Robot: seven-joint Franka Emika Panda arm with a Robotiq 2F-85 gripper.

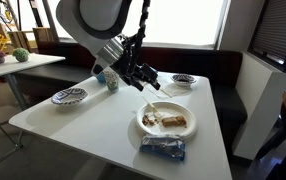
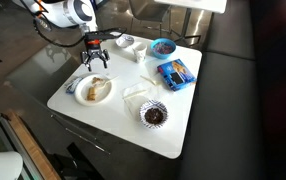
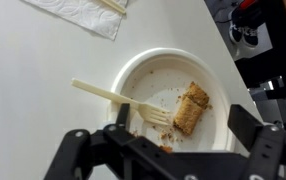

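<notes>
On the white table lies a round white plate (image 1: 187,113), with a brown snack bar (image 3: 191,109) and crumbs on it. A pale plastic fork (image 3: 118,98) rests across the plate's rim; its tines lie inside near the bar and its handle sticks out over the table. Above the plate hangs my gripper, its fingers apart and nothing held between them. Its dark fingers (image 3: 115,142) cover the near part of the plate in the wrist view. Beside the plate is a blue wrapper (image 1: 163,147).
A white napkin (image 3: 83,14) lies near the plate. Farther along the table are a patterned bowl (image 2: 153,114), a blue box (image 2: 176,73), a blue bowl (image 2: 164,47) and a white cup (image 2: 140,50). A dark bench (image 2: 233,90) borders the table.
</notes>
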